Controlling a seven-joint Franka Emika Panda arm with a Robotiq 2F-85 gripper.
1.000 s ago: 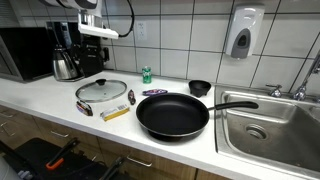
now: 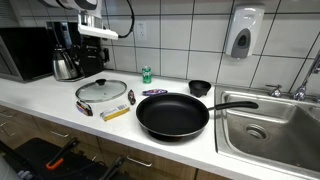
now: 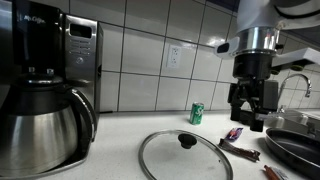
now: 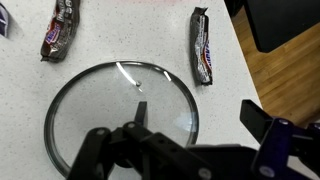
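Observation:
My gripper (image 3: 252, 112) stands open above the counter, its fingers apart with nothing between them. Beneath it, in the wrist view, lies a round glass lid (image 4: 85, 110) with a dark rim; the gripper's parts hide its lower portion. The lid (image 2: 100, 91) rests on the left of the counter, its black knob (image 3: 187, 140) pointing up. A large black frying pan (image 2: 172, 115) sits to the right, its handle reaching over the sink edge. Wrapped bars lie around the lid, among them one dark bar (image 4: 201, 45) and another dark bar (image 4: 61, 28).
A coffee maker (image 3: 45, 110) stands at the far left. Toward the wall are a green can (image 2: 146, 75) and a small black bowl (image 2: 199, 88). A yellow bar (image 2: 116, 113) lies near the front edge. The sink (image 2: 270, 135) is at the right.

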